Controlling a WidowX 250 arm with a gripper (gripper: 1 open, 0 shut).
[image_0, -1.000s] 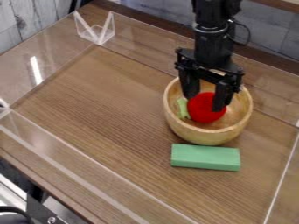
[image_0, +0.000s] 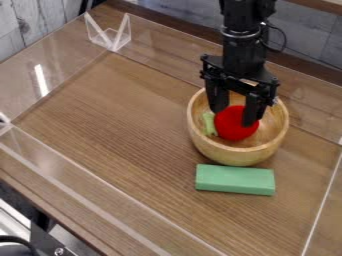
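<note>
A wooden bowl on the table holds a red round object and a pale green item. My black gripper points down into the bowl, its fingers either side above the red object. Whether it grips anything I cannot tell. A green block lies in front of the bowl.
The wooden table is mostly clear on the left. A clear plastic item stands at the back left. A dark cable or object sits at the lower left corner.
</note>
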